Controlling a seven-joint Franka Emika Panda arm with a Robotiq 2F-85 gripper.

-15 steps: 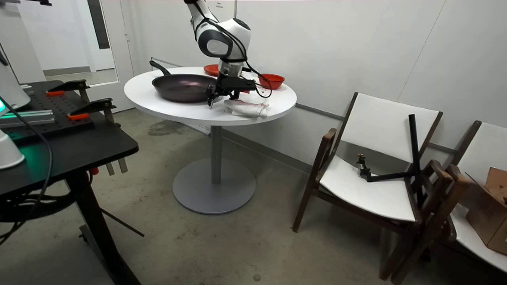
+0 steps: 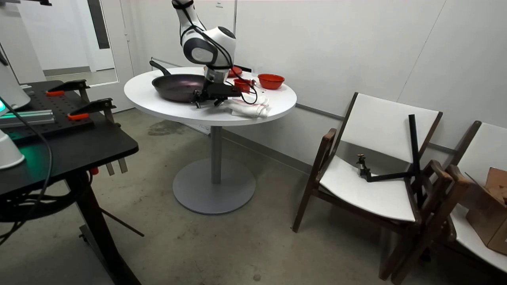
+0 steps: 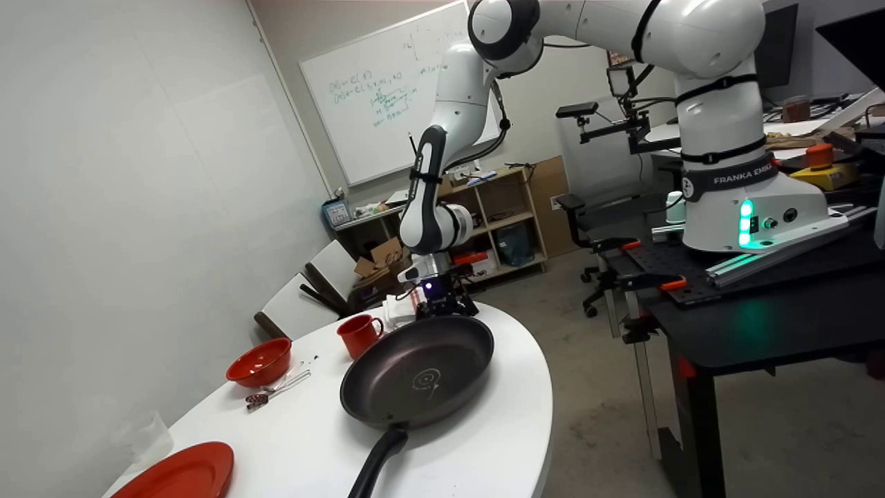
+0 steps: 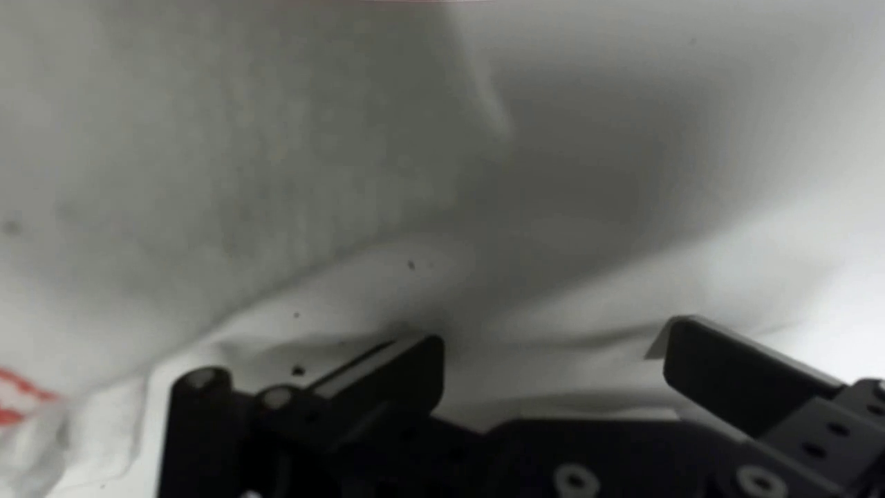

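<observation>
My gripper (image 2: 207, 103) stands open, low over the round white table, between the pan and the cloth. A white cloth (image 2: 250, 109) with red stripes lies crumpled just right of it in exterior view 1; exterior view 2 shows it (image 3: 399, 310) behind the red mug. In the wrist view, the fingers (image 4: 415, 373) are wide apart with nothing held between them. Pale, creased, shadowed surface fills that view, and a red-marked bit of cloth (image 4: 29, 402) shows at left. Whether the fingertips touch anything cannot be told. A dark frying pan (image 3: 420, 369) sits close beside the gripper.
A red mug (image 3: 359, 335), a red bowl (image 3: 261, 364), a metal utensil (image 3: 284, 387) and a red plate (image 3: 184, 472) share the table (image 3: 319, 448). The pan's handle (image 3: 378, 463) points away from the gripper. Bare table surrounds the handle.
In exterior view 1, my arm and gripper have shifted left and slightly lower, away from the cloth. More of the cloth and the red mug now show. The pan has stayed put.
</observation>
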